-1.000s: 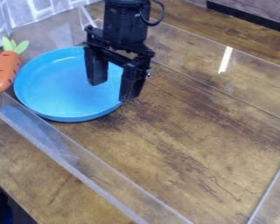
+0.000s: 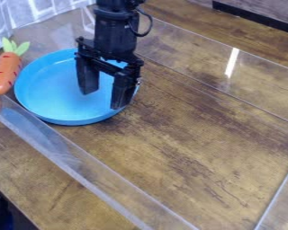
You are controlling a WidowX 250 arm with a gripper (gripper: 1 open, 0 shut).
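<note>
My black gripper (image 2: pixel 108 83) hangs over the right part of a round blue plate (image 2: pixel 50 90) at the upper left, its two dark fingers spread apart, one on each side, with nothing visible between them. An orange toy carrot (image 2: pixel 7 68) with green leaves lies just left of the plate, near the wall of the clear tray.
Clear plastic walls (image 2: pixel 75 171) edge the wooden work surface (image 2: pixel 194 144). The middle and right of the surface are bare. A dark strip lies at the top right beyond the wall.
My gripper has shifted a little left, further over the blue plate. The plate and carrot look unmoved.
</note>
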